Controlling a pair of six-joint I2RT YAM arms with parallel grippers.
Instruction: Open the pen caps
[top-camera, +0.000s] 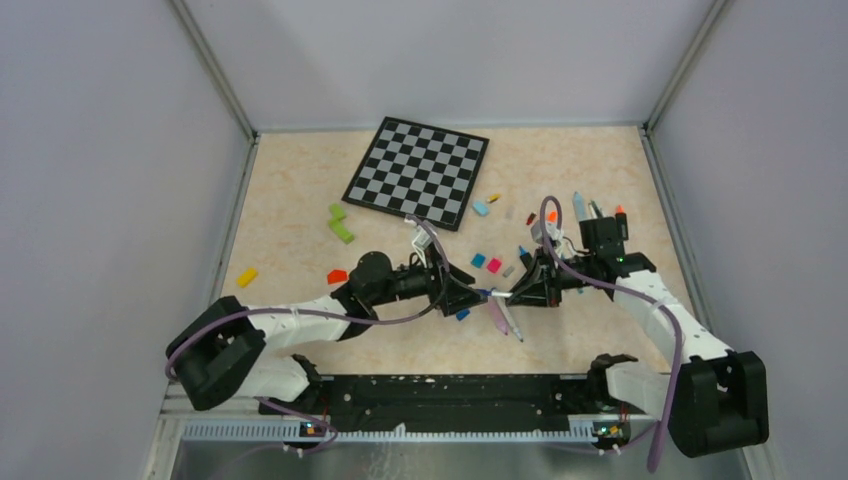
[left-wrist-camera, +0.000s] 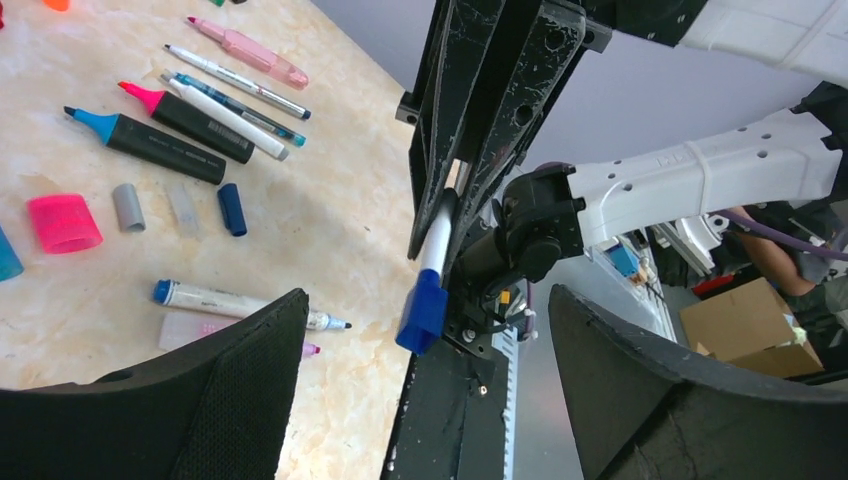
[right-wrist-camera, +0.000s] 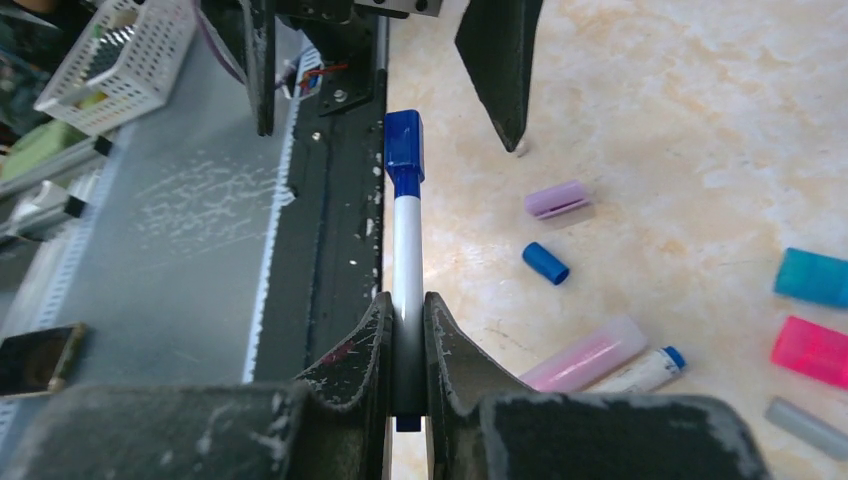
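Note:
A white pen (right-wrist-camera: 407, 250) with a blue cap (right-wrist-camera: 404, 145) stands out from my right gripper, which is shut on the pen's body. The cap, still on the pen, points at my left gripper (top-camera: 472, 294). That gripper is open, its two fingers (left-wrist-camera: 215, 385) apart on either side of the cap (left-wrist-camera: 424, 310), with no contact visible. Uncapped on the table lie a blue highlighter (left-wrist-camera: 150, 146), a pink highlighter (left-wrist-camera: 192, 120) and a white marker (left-wrist-camera: 235, 301). A pale pink marker (left-wrist-camera: 190, 329) is partly covered by my left finger.
Loose caps lie about: pink (left-wrist-camera: 63, 222), grey (left-wrist-camera: 128, 208), dark blue (left-wrist-camera: 231, 209) and lilac (right-wrist-camera: 558, 199). A checkered board (top-camera: 417, 172) is at the back. Green blocks (top-camera: 341, 231) and a yellow block (top-camera: 246, 277) sit left. The front left table is largely clear.

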